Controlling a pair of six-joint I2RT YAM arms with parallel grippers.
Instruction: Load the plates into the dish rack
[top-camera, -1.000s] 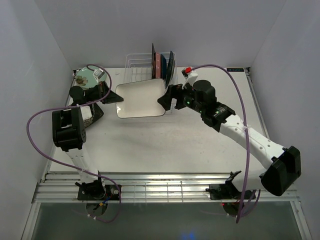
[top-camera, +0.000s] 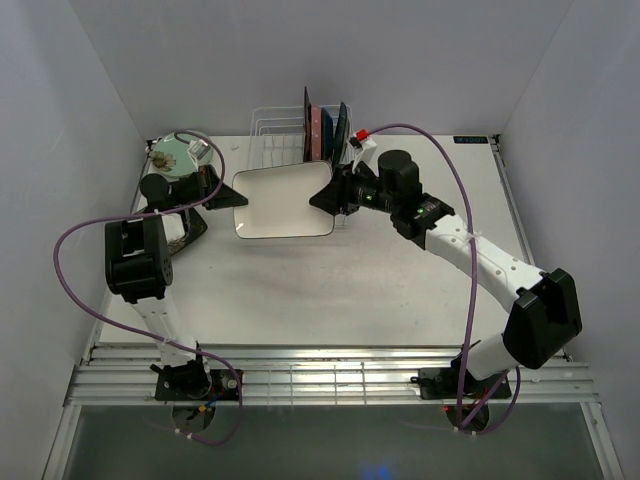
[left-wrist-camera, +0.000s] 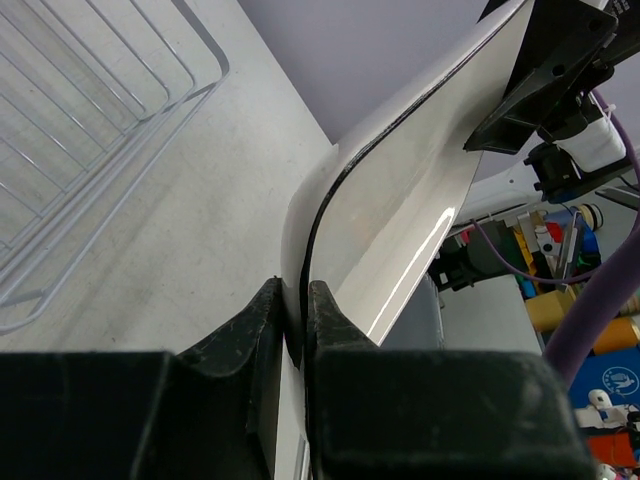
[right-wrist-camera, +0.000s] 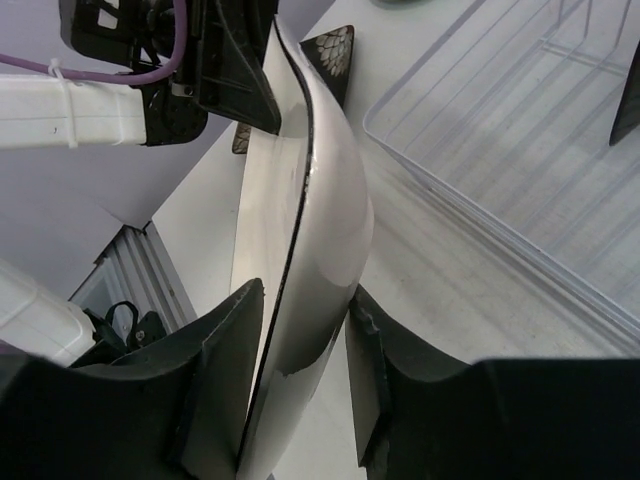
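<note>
A white square plate (top-camera: 281, 200) hangs tilted, its front edge lower, in front of the dish rack, between both grippers. My left gripper is shut on its left edge. My right gripper is at the plate's right edge, its fingers around the rim, partly open as far as I can tell. The wire rack (top-camera: 271, 122) stands at the back, with several plates (top-camera: 316, 130) upright in its right part and bare slots at its left.
Other plates (top-camera: 172, 158), green and dark-patterned, lie at the far left beneath my left arm. The counter (top-camera: 390, 290) is clear at front and right.
My right arm has moved left and in to the plate's right edge. The plate has shifted very slightly toward the front; my left arm is nearly still.
</note>
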